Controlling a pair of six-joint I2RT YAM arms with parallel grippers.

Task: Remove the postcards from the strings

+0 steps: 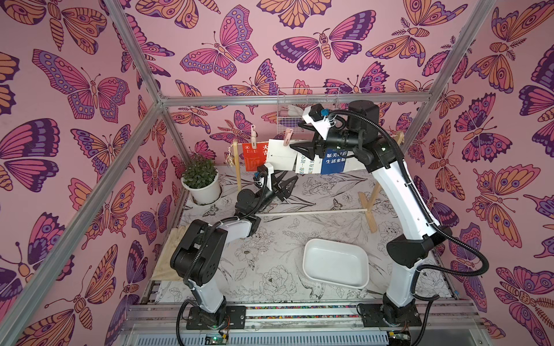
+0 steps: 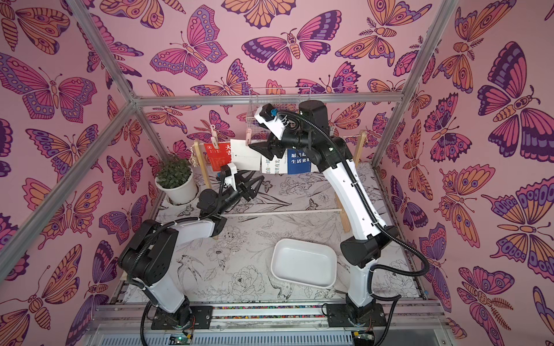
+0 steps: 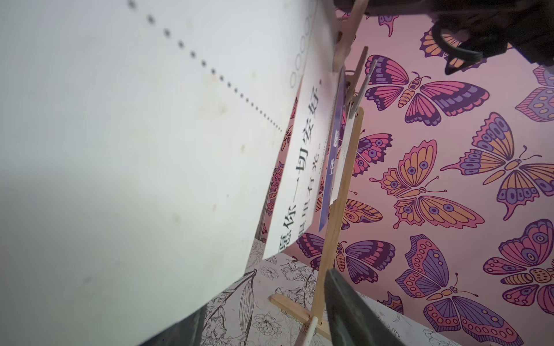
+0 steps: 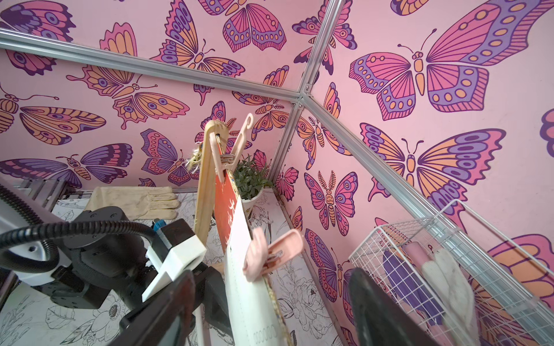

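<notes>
Several postcards hang in a row by clips: a red card (image 1: 254, 156), a plain white card (image 1: 280, 156), a card with black writing and a blue card (image 1: 333, 163). A pink clip (image 4: 284, 251) grips the white card's top edge. My right gripper stands partly open in front of that clip, which shows in the gap but is not gripped. Below the row, my left gripper (image 1: 290, 185) reaches the white card's lower edge. In the left wrist view its fingers (image 3: 349, 314) appear apart, and the white card (image 3: 144, 144) blocks much of the view; its hold on the card is unclear.
A wooden stand with an upright post (image 3: 340, 190) holds the row. The white tray (image 1: 336, 242) in front is empty. A potted plant (image 1: 200, 178) stands at the left, and a wire basket (image 4: 404, 276) hangs on the back wall.
</notes>
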